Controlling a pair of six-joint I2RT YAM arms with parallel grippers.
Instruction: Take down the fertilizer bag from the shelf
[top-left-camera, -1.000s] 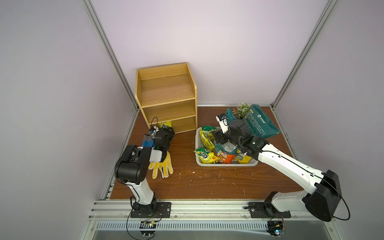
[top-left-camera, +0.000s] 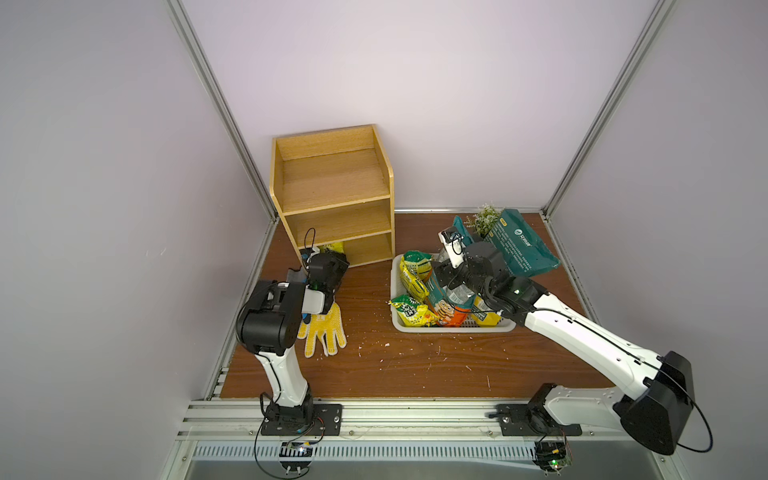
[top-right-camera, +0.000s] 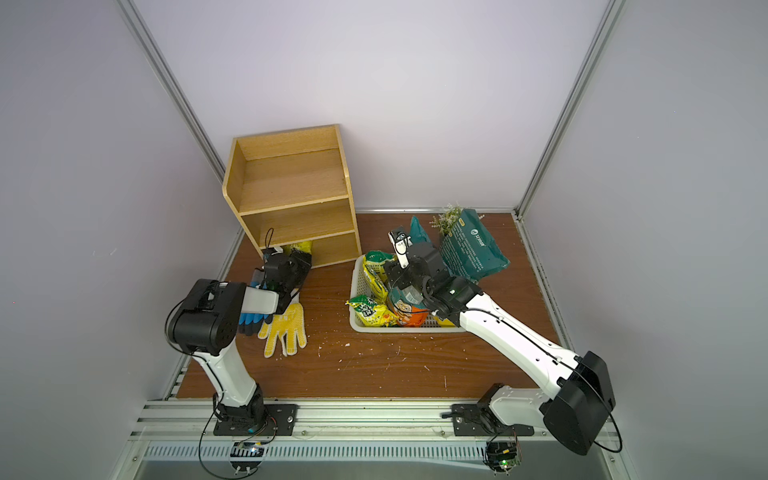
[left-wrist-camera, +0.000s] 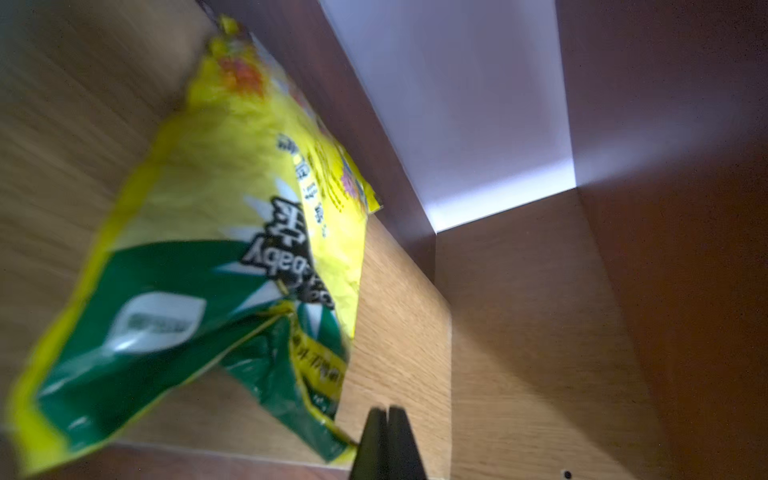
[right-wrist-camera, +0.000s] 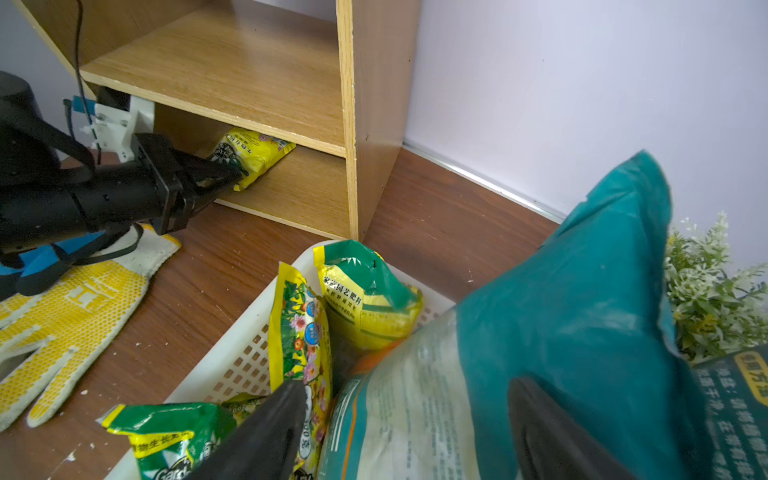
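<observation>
The yellow-green fertilizer bag (left-wrist-camera: 240, 232) lies on the shelf's bottom level (right-wrist-camera: 296, 196), its crumpled green end toward the front edge. In the left wrist view my left gripper is shut with nothing between its fingers, just right of the bag's green corner. From the right wrist view, the same gripper reaches into the low opening and hides part of the bag (right-wrist-camera: 260, 152). My right gripper stands open above the basket, a large teal bag (right-wrist-camera: 552, 336) filling the view behind and between its fingers.
A white basket (top-left-camera: 394, 308) holding several bags stands right of the shelf (top-left-camera: 332, 180). Gloves (top-left-camera: 324, 329) lie on the table below the left arm. A teal bag (top-left-camera: 521, 242) and a plant (top-left-camera: 484, 219) occupy the back right. The front middle of the table is clear.
My left gripper closed next to the fertilizer bag's green end without catching it. It went in a little closer; the bag stays on the shelf. The right arm shifted slightly.
</observation>
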